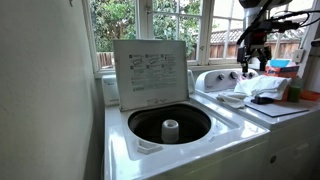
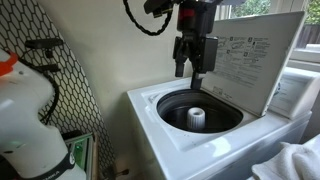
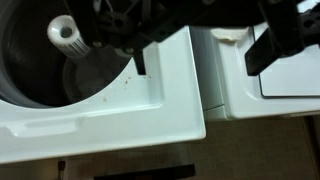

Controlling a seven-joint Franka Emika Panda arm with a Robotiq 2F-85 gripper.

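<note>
A white top-loading washing machine stands with its lid raised. Its dark round drum is uncovered, with a pale agitator in the middle and no laundry visible inside. My gripper hangs in the air with its fingers apart, above the right-hand machine in exterior view 1. From the wrist, the open gripper spans the gap between the two machines, nothing held between its fingers. A white cloth lies heaped on the right-hand machine, below the gripper in exterior view 1.
The second white machine adjoins the washer on the right. An orange-and-blue box and a green container stand beside the cloth. A wall borders the washer on the left; windows are behind.
</note>
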